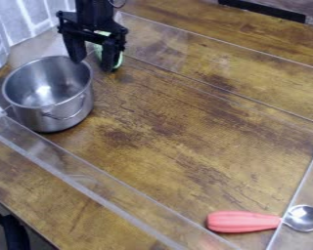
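My black gripper (91,35) hangs at the upper left, just behind a steel pot (47,102). A green object (110,57) lies beside and partly behind the gripper; I cannot tell whether the fingers touch it or how far apart they are.
An ice-cream scoop with a red handle (245,221) lies at the front right. The wooden middle and right of the table (199,117) are otherwise clear, crossed by clear plastic edges. A pale crinkled surface is at the far left.
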